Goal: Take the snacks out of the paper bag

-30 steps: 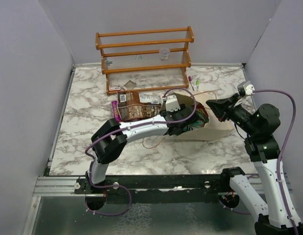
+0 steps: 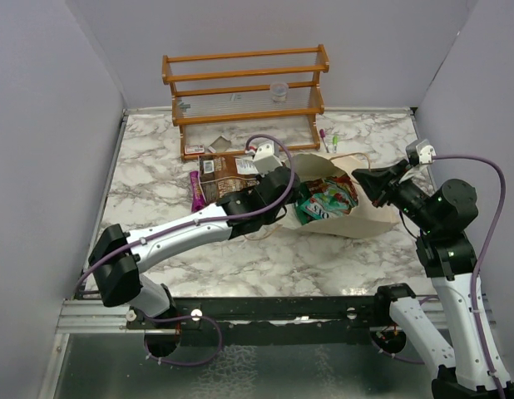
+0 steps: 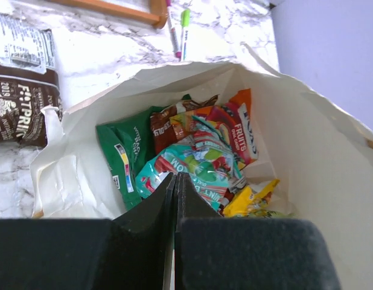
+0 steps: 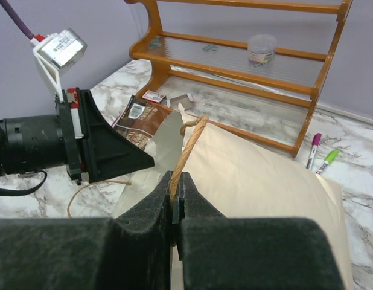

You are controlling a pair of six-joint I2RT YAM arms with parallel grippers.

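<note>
The white paper bag (image 2: 365, 218) lies open, holding a green packet (image 3: 117, 151), a teal packet (image 3: 189, 169), a red fruits packet (image 3: 238, 130) and a yellow packet (image 3: 253, 199). My left gripper is shut beside the bag's mouth, nothing between its fingers. My right gripper is shut on the bag's twisted rope handle (image 4: 189, 145) at the bag's right side. Outside the bag, left of it, lie a brown snack pack (image 2: 219, 170) and a purple packet (image 2: 196, 189).
A wooden rack (image 2: 244, 116) with a small clear tub (image 2: 279, 91) stands at the back. Two markers (image 4: 312, 150) lie near it. Grey walls close in both sides; the front-left of the marble table is clear.
My left gripper snapped shut over the packets in the paper bag without catching any of them. My left arm has pulled back leftward from over the bag, uncovering more of the packets inside in the top view. The right arm looks unmoved.
</note>
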